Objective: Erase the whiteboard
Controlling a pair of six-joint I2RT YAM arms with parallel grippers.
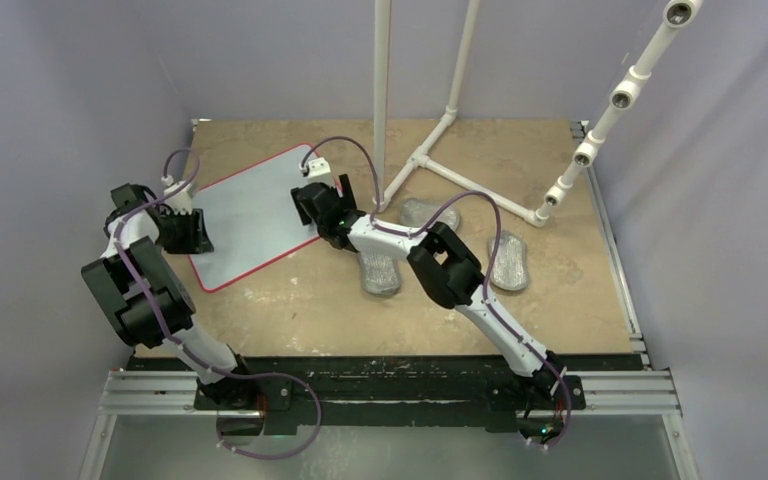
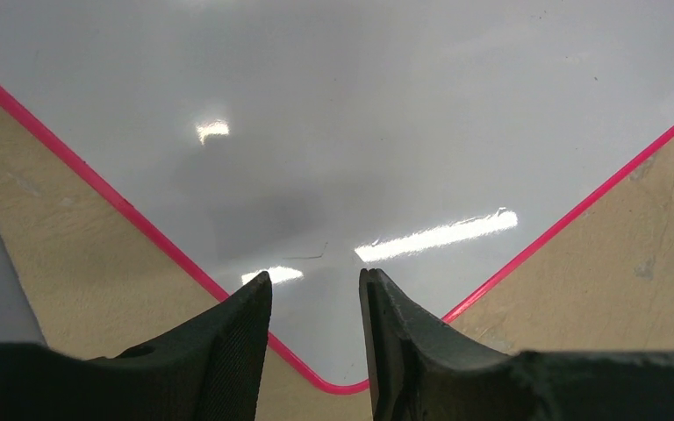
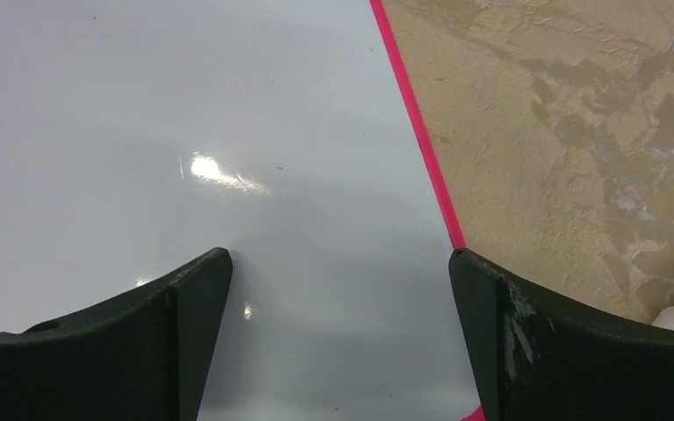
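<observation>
The whiteboard, white with a thin red rim, lies flat and slanted on the left of the table. Over its left end is my left gripper; in the left wrist view the left gripper stands open above a red-edged corner, where a thin dark line marks the white surface. My right gripper is over the board's right end. Seen from the right wrist, that right gripper is open too, with only board surface between its fingers and a few tiny dark specks there. No eraser shows in any view.
Silvery, lumpy pads lie on the tan table, one of them close below my right gripper. White pipe stands rise behind the board's right side. Bare table extends in front of the board.
</observation>
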